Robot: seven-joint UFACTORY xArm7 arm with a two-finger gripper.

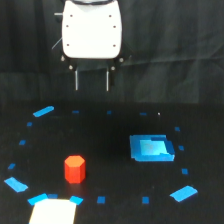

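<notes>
The white robot arm [92, 30] hangs from the top of the view with its gripper [92, 84] open, two thin fingers apart and nothing between them, high above the dark table. A red hexagonal block [75, 169] stands on the table at the lower left of centre. A blue open tray [135, 148] sits right of centre, with a lighter blue patch on its floor.
The dark table [115, 180] carries blue tape strips and several small blue squares around the work area. A pale cream object [52, 214] lies at the bottom left, cut by the frame edge. The middle is clear.
</notes>
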